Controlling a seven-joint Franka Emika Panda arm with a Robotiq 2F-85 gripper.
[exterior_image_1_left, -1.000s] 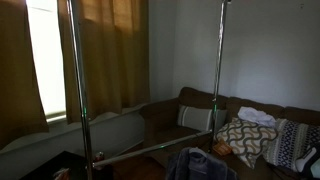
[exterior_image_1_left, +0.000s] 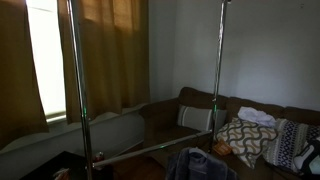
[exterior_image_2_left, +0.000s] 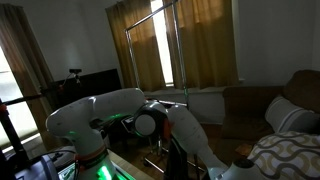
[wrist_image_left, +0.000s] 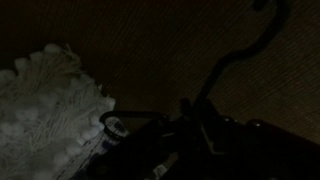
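At the bottom of the very dark wrist view, my gripper appears shut on a thin dark curved bar (wrist_image_left: 240, 54), like part of a clothes hanger. The bar runs up and right from the fingers and bends near the top edge. A short hooked end (wrist_image_left: 110, 118) sticks out to the left. Shadow hides where the fingers meet the bar. Beside it on the left is a cream fabric (wrist_image_left: 50, 115) with tufted edges. My white arm (exterior_image_2_left: 185, 125) reaches to the right in exterior view 2; the fingers cannot be made out there.
A metal rack with upright poles (exterior_image_1_left: 78, 75) and a low crossbar (exterior_image_1_left: 150, 150) stands before the window. A dark garment (exterior_image_1_left: 197, 165) is at the front. The brown sofa (exterior_image_1_left: 165, 118) carries patterned pillows (exterior_image_1_left: 243, 137) along the right.
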